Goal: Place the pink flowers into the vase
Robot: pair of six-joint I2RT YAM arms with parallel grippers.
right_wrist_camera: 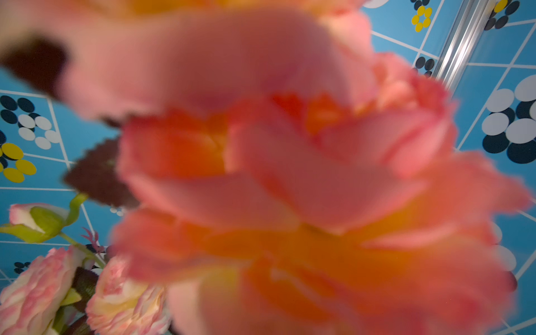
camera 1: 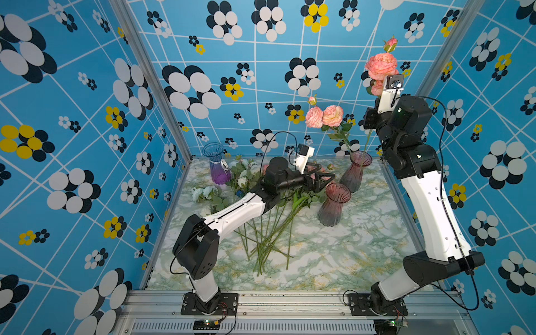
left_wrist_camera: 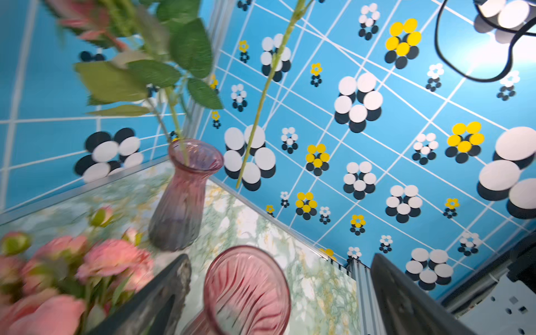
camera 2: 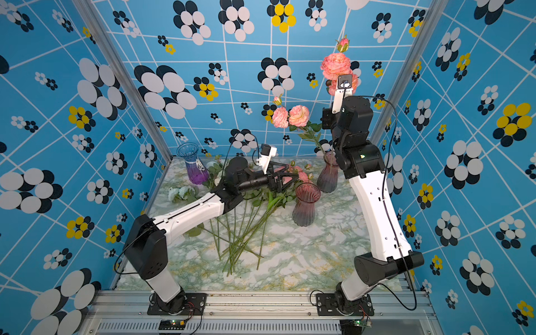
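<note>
At the back right, my right gripper (camera 1: 369, 120) is shut on the stem of a pink flower (camera 1: 382, 66), held upright. Its blooms fill the right wrist view and hide the fingers there. The bare stem (left_wrist_camera: 267, 95) hangs down in the left wrist view, its lower end beside the rear pink vase (left_wrist_camera: 181, 201), apart from its rim. That rear vase holds a pale pink flower (camera 1: 332, 115). My left gripper (camera 1: 328, 182) stands open by the mouth of the empty front vase (camera 1: 334, 205). Its fingers (left_wrist_camera: 159, 298) appear on either side of that vase, with nothing gripped.
Several pink flowers (left_wrist_camera: 114, 259) lie left of the vases, their long stems (camera 1: 268, 240) spread toward the front. A blue and purple vase (camera 1: 217, 164) stands at the back left beside white flowers (camera 1: 203, 193). The marble table's front right (camera 1: 357, 251) is clear.
</note>
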